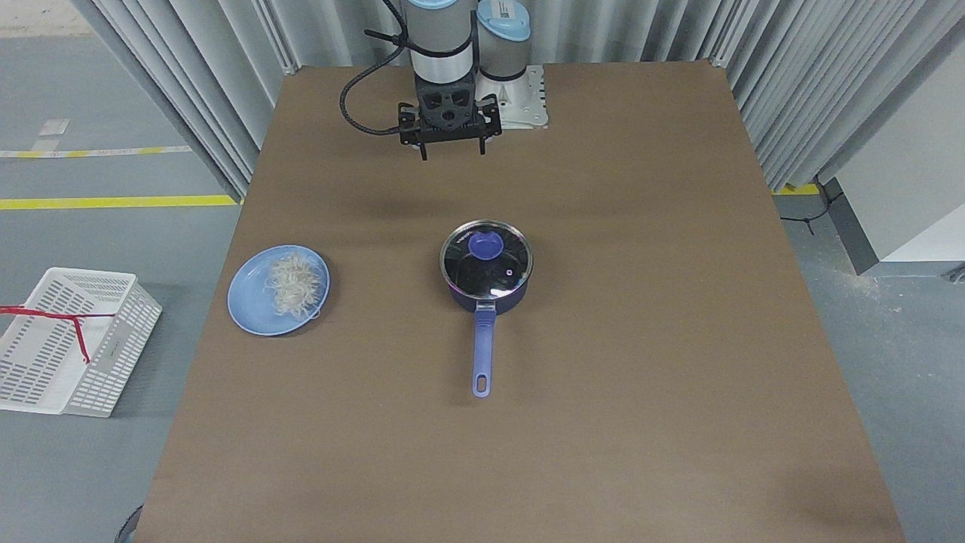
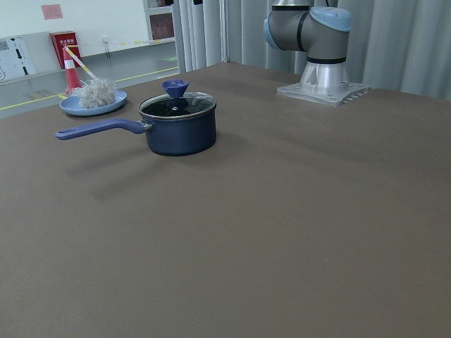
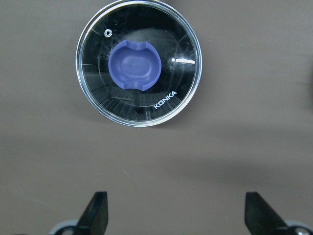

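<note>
A blue saucepan [image 1: 479, 280] with a glass lid and blue knob [image 3: 134, 63] stands mid-table, its handle [image 2: 95, 127] toward the front in the front view. Left of it lies a blue plate [image 1: 249, 299] holding a white shredded pile [image 1: 294, 285]. My gripper [image 1: 453, 150] hangs over the back of the table, behind the pot. In the wrist view its two fingers stand wide apart, open, with bare table between them and the lidded pot ahead of them.
The brown table [image 1: 633, 380] is clear to the right and at the front. A white basket [image 1: 117, 371] sits on the floor beyond the left edge. The robot's base [image 2: 324, 91] is at the back, near a grey curtain.
</note>
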